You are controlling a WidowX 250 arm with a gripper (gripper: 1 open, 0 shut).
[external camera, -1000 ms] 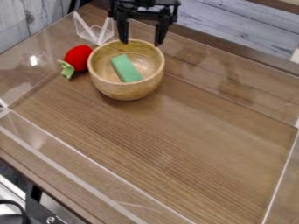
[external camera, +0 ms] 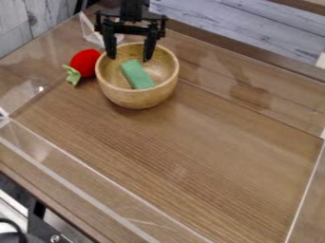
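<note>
My black gripper is at the top, over the back part of a wooden bowl, its fingers apart and pointing down. A green block lies inside the bowl, a little below the fingers. I see nothing held between them.
A red object with green leaves lies just left of the bowl. A clear plastic object is at the upper left, partly hidden. The wooden table is clear to the right and in front.
The gripper has moved left and down toward the bowl's interior, and its fingers now show more clearly. The bowl and red object look about the same.
</note>
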